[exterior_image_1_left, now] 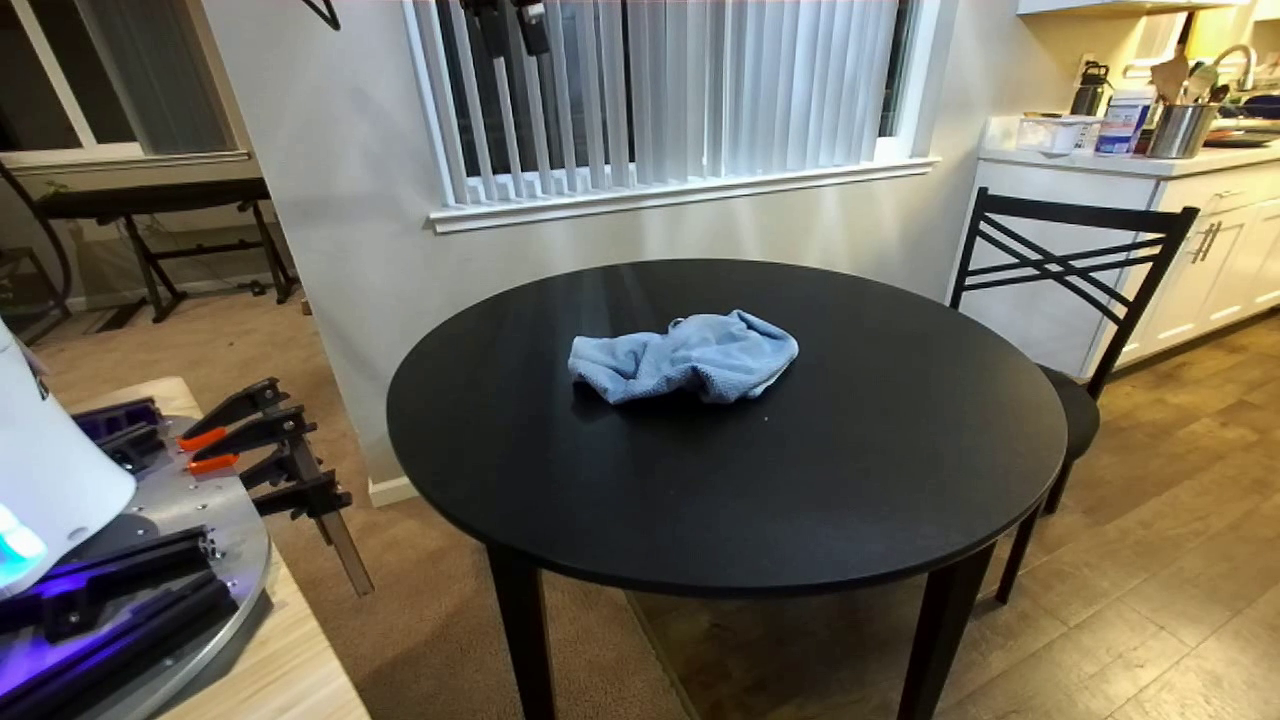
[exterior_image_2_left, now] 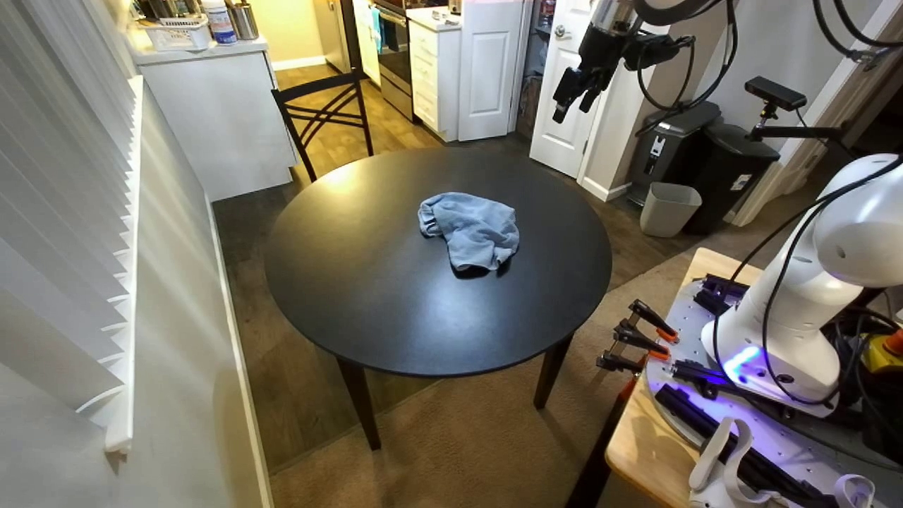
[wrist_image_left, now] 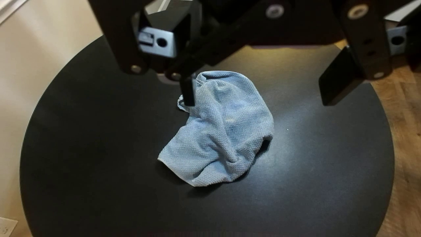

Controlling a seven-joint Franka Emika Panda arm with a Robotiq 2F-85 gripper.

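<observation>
A crumpled light blue cloth (exterior_image_1_left: 690, 354) lies on the round black table (exterior_image_1_left: 720, 504), toward its far side in the first exterior view. From the wrist camera the cloth (wrist_image_left: 227, 126) shows bunched folds, with one flatter corner toward the lower left. My gripper (exterior_image_2_left: 576, 110) hangs high above the table, well clear of the cloth. In the wrist view the gripper is open, its two fingers wide apart and nothing held between them. Only the fingertips (exterior_image_1_left: 536, 34) enter the first exterior view, at its top edge.
Apart from the cloth, the tabletop is bare. A black chair (exterior_image_2_left: 326, 110) stands against the table's edge. The window blinds (exterior_image_1_left: 720, 90) and wall run close along one side. Clamps (exterior_image_2_left: 635, 334) stick out from the robot's stand toward the table.
</observation>
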